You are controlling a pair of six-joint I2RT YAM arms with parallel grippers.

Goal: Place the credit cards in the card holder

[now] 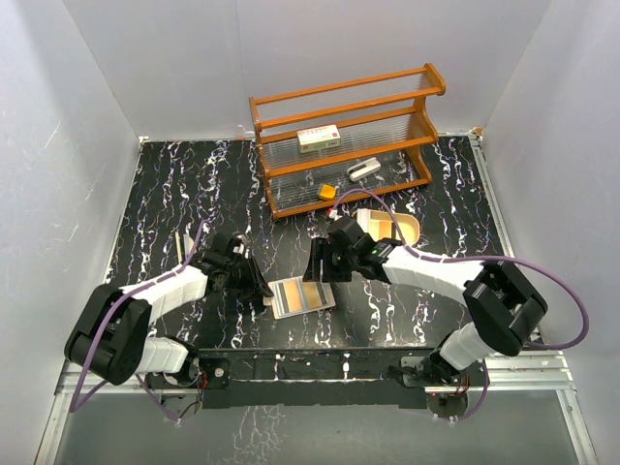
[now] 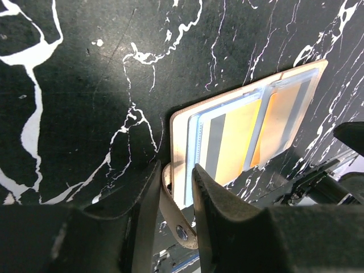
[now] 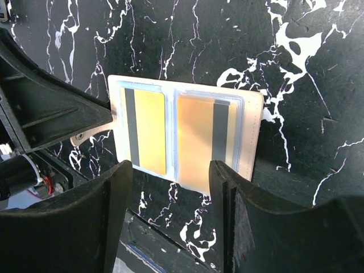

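Note:
The card holder [image 1: 300, 295] lies on the black marble surface between my grippers, with a yellow card [image 3: 150, 128] and a beige card [image 3: 193, 136] in clear sleeves. At the holder's left end, my left gripper is low down, its fingertips close together at the edge beside a tan flap [image 2: 176, 224]; whether anything is between them is unclear. My right gripper hangs over the holder's right part, fingers part open, with nothing seen between them.
A wooden rack [image 1: 344, 81] with a box [image 1: 319, 138] and small items stands at the back. A tan tray [image 1: 407, 231] sits behind the right arm. Thin sticks lie at the left, and walls enclose the sides.

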